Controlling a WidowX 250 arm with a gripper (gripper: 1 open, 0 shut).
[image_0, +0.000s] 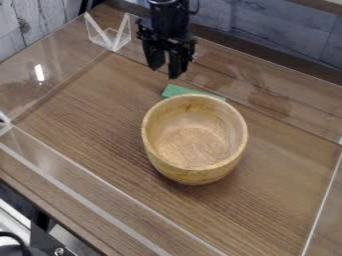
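My gripper (164, 63) is at the top centre of the camera view, black, its two fingers pointing down and apart with nothing seen between them. Below it a flat mint-green piece (194, 94) lies on the wooden table, partly behind a large pale wooden bowl (194, 145). The bowl stands upright at centre right and looks empty.
The wooden table (80, 140) is mostly clear left of the bowl and to its right. Its edge runs along the left side. A white wall or frame is at the top left, with clear plastic-looking pieces near the left.
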